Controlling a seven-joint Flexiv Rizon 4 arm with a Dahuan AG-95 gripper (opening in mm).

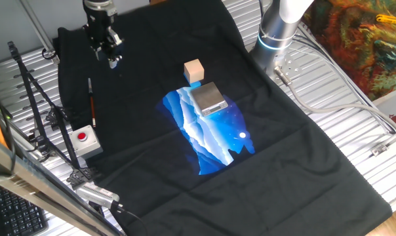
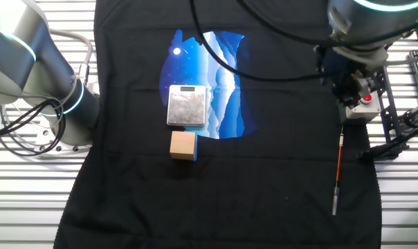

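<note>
A small tan wooden block (image 1: 194, 70) stands on the black cloth, close beside a flat silver scale (image 1: 209, 98). From the other side, the block (image 2: 183, 146) shows just below the scale (image 2: 187, 106), which lies partly over the blue mountain print (image 2: 223, 90). My gripper (image 1: 113, 60) hangs high at the back left in exterior view 1, well away from both. In exterior view 2 the gripper (image 2: 354, 93) is dark and blurred at the upper right, in front of the red-button box. Its fingers are too small and unclear to show how the fingers stand.
A thin brush (image 2: 338, 173) lies on the cloth near its edge. The red-button box (image 1: 85, 140) and a black frame (image 1: 44, 105) stand along the left side in exterior view 1. Broad black cloth (image 1: 270, 190) is bare in front of the print.
</note>
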